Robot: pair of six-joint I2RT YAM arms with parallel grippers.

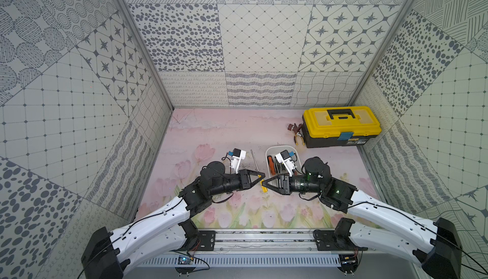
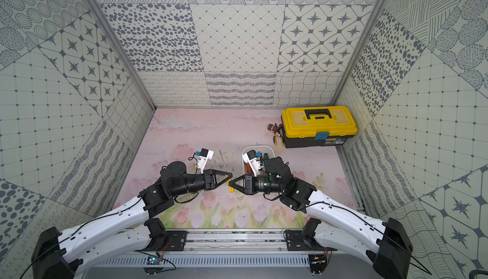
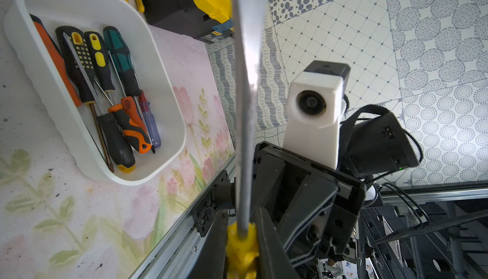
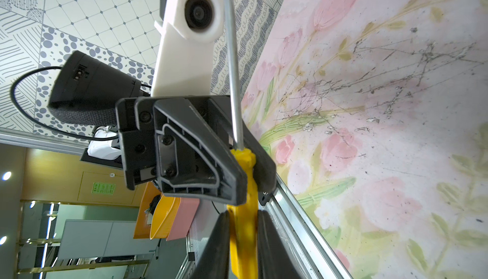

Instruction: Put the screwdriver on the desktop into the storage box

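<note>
A yellow-handled screwdriver point(image 1: 264, 186) stands out between my two grippers, its long silver shaft point(image 4: 231, 65) rising. My left gripper point(image 1: 259, 176) is shut on it; in the left wrist view its fingertips point(image 3: 221, 258) flank the yellow handle. My right gripper point(image 1: 265, 182) is at the handle point(image 4: 244, 248) a little lower and to the right, fingers either side of it; whether they grip it is unclear. The white storage box point(image 3: 167, 162), holding several screwdrivers, sits on the desk behind and right of the grippers.
A yellow and black toolbox point(image 1: 341, 121) is at the back right, with pliers point(image 1: 297, 136) beside it. The desk's back left is clear. The right arm partly hides the white box in both top views.
</note>
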